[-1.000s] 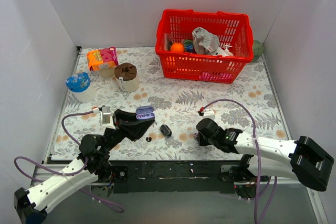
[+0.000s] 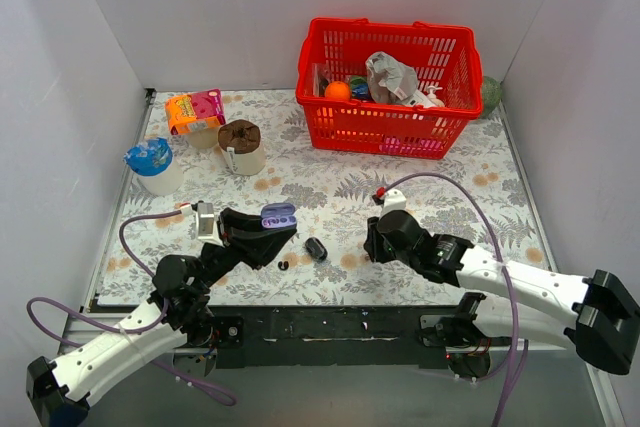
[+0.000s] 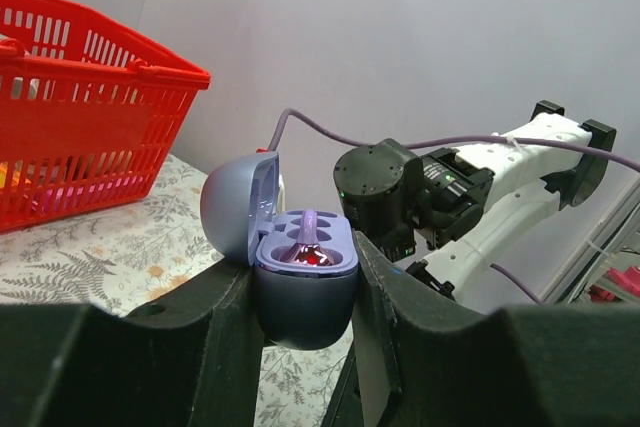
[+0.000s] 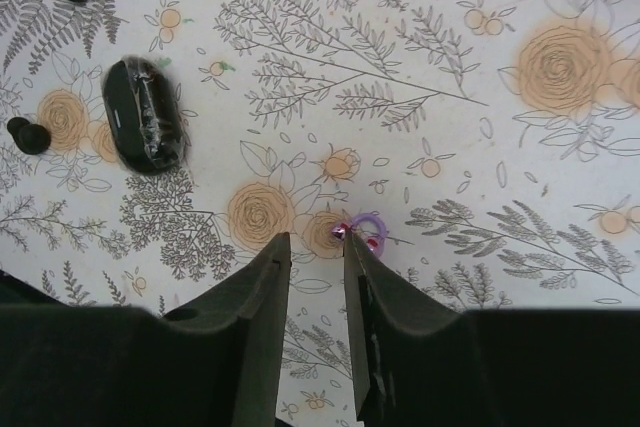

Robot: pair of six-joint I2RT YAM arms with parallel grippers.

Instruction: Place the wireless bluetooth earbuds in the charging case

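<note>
The purple charging case (image 2: 278,217) is held up with its lid raised, and my left gripper is shut on it. In the left wrist view one purple earbud (image 3: 309,232) sits in the case with its stem up and a red patch at its base. Another earbud (image 4: 372,231), purple with red, appears to lie on the patterned cloth, just beyond a right fingertip. My right gripper is part open over the cloth, its gap empty. In the top view the right arm hides that earbud.
A black case (image 4: 143,115) and small black earbuds (image 4: 30,136) lie on the cloth between the arms. Behind stand a red basket (image 2: 390,127), a brown-topped jar (image 2: 240,147) and a blue-topped jar (image 2: 155,167). Front-centre cloth is mostly clear.
My right arm's wrist has tilted up and the gripper has swung into clearer view. The left arm and its case are practically still.
</note>
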